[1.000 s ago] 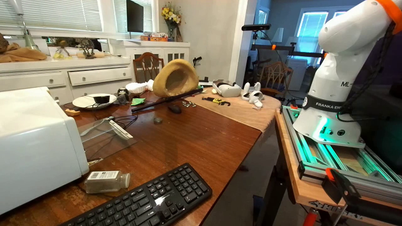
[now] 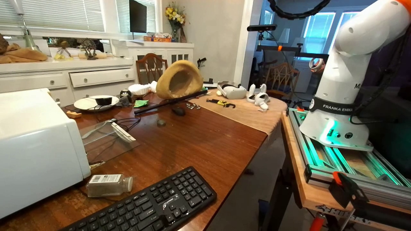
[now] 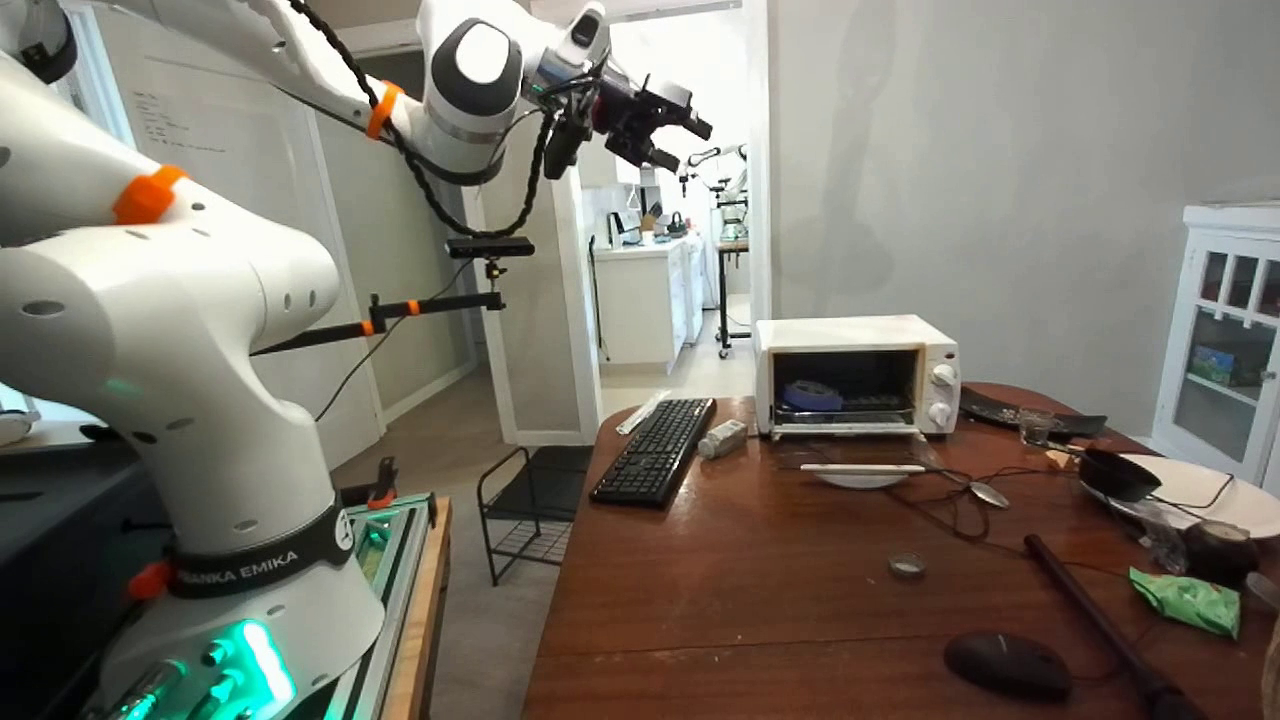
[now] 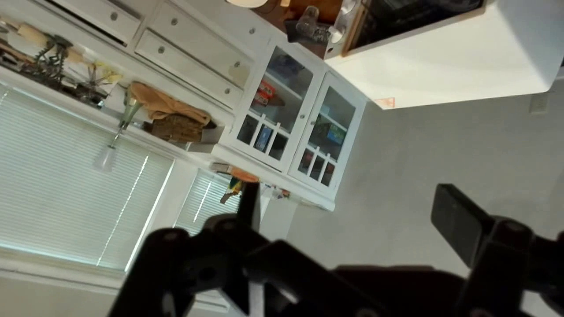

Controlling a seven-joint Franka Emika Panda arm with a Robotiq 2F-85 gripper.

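Note:
High above the table's keyboard end, my gripper (image 3: 690,144) hangs in the air, its fingers wide apart. In the wrist view the two dark finger pads (image 4: 458,222) stand well separated, with only wall and cabinet visible between them. Below and beyond it sits the white toaster oven (image 3: 840,330), its front open and a blue item (image 3: 812,395) inside. The black keyboard (image 3: 657,452) lies along the table's near edge in front of the arm. Beside it a clear bottle (image 2: 109,185) rests on its side.
A straw hat (image 2: 180,79), a white plate (image 2: 83,103), a black mouse (image 3: 1005,664) and a dark rod (image 3: 1098,618) lie farther along the table. A small round lid (image 3: 907,565) sits mid-table. Bare wood (image 3: 744,588) surrounds it. A VR headset (image 2: 233,91) stands on the cloth.
The arm's upper links have swung and tilted in exterior view 1, bringing a dark cable loop into the top of the picture. Objects on the table have stayed where they were.

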